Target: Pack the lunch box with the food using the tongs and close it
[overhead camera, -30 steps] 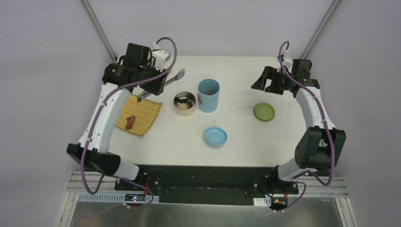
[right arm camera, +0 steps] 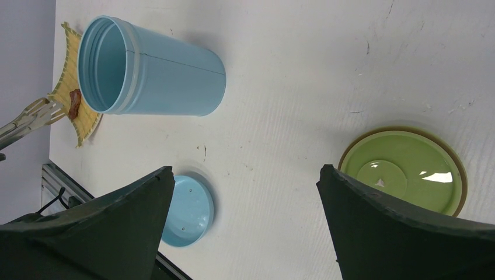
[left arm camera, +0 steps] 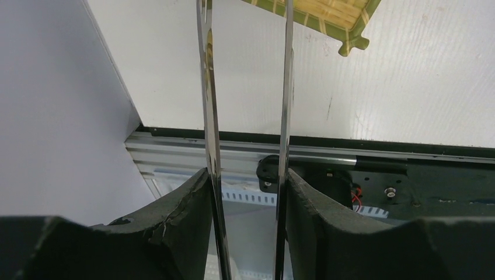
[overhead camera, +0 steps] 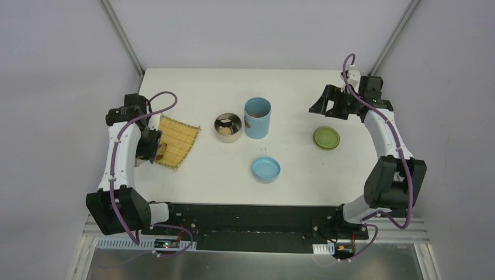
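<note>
My left gripper is shut on metal tongs, one tong arm against each finger, the arms somewhat apart. At the left of the right wrist view, the tongs' end is over the yellow bamboo mat, close to a brown food piece. Whether they touch I cannot tell. A blue canister, a light round container, a shallow blue bowl and a green lid-like dish are on the table. My right gripper stands open and empty, above the table.
Inside the light container lie dark and tan pieces, hard to make out. White table is clear between the blue bowl and the green dish. The table's front edge borders a dark strip.
The left arm with the tongs has swung from above the mat's far edge down and left to the mat's left side, now tilted lower. The right arm has barely moved.
</note>
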